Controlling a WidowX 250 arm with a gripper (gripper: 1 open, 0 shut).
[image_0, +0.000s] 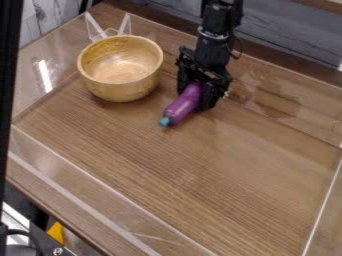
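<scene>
A purple elongated object (183, 106) with a teal tip lies diagonally on the wooden surface, right of a large yellow bowl (120, 62). My black gripper (201, 85) is down over the object's upper end, its fingers around that end and shut on it. The arm reaches in from the top of the view and hides part of the object.
The wooden work surface (214, 190) is clear at the front and right. A raised wooden edge runs along the back. Dark space and cables show past the left edge at the lower left.
</scene>
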